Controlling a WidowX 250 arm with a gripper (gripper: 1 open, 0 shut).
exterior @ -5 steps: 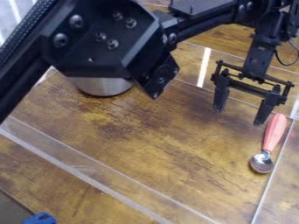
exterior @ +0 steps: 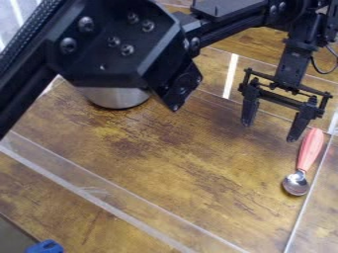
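My gripper (exterior: 271, 120) hangs at the right of the camera view, its two black fingers spread apart with nothing between them, above the wooden table. Just right of and below it lies a spoon or scoop (exterior: 309, 150) with a pink handle and a round silver head toward the front. A metal pot (exterior: 117, 97) sits at the back left, partly hidden behind the arm.
The wooden table (exterior: 158, 178) is clear in the middle and front, crossed by pale tape strips. A small blue object (exterior: 43, 246) lies at the bottom left, by a dark edge. The arm covers much of the upper view.
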